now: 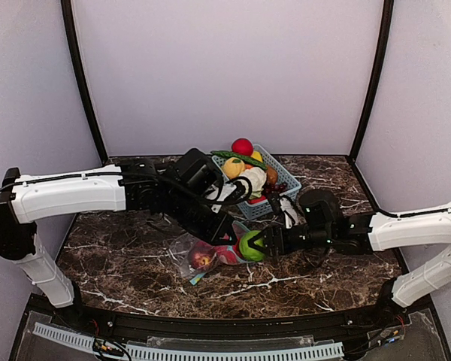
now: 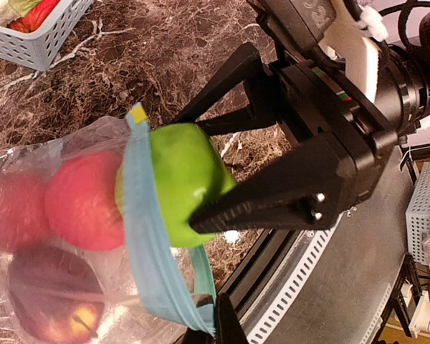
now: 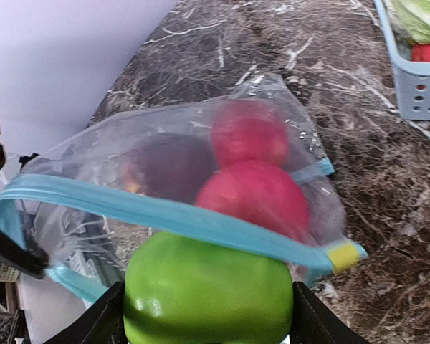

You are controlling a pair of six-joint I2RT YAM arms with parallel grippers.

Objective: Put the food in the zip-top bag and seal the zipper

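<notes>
The clear zip bag with blue zipper strip lies on the marble table, holding a dark red fruit and red round fruits. At the bag's mouth, my right gripper is shut on a green apple, partly behind the zipper strip. My left gripper is over the bag; in its wrist view its fingertips at the bottom are shut at the blue zipper strip, which it appears to pinch.
A grey basket of produce, with cauliflower, cucumber and other items, stands behind the bag. The table is clear at the left, right and front. Side walls and a back wall surround it.
</notes>
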